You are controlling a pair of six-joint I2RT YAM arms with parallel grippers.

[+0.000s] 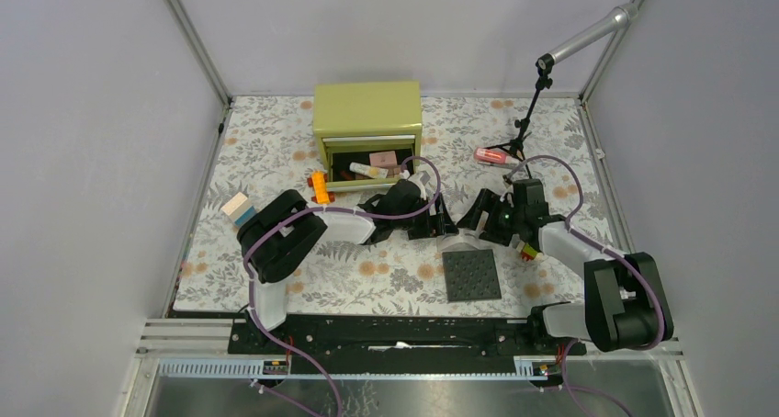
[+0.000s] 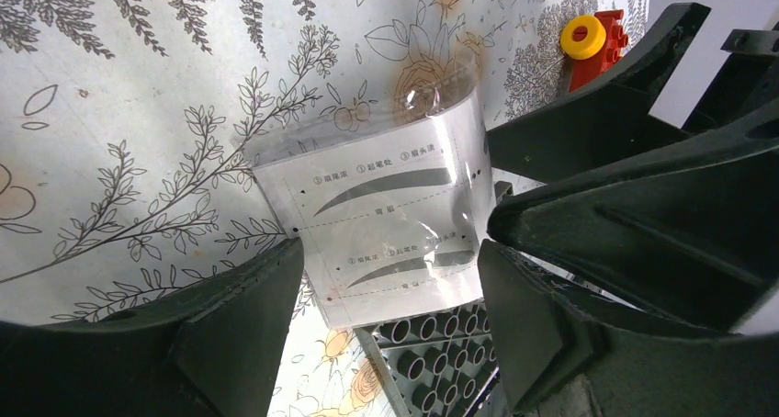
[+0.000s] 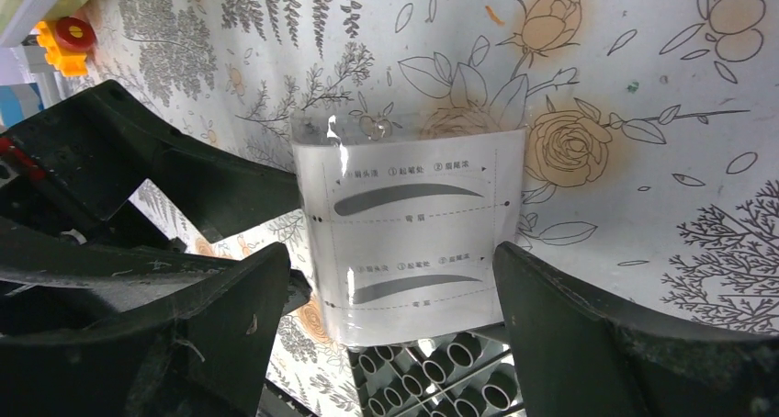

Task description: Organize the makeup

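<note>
A clear plastic pouch of eyebrow stencils lies curled above the dark pegged holder. My left gripper has its fingers either side of the pouch's lower part, part open. My right gripper stands open around the same pouch. Both grippers face each other closely. At the back is the green box, open, with a tube and pink item inside.
An orange toy stands by the box, a small block at left, a pink tube by the lamp stand at right. A yellow-red toy sits beside my right arm.
</note>
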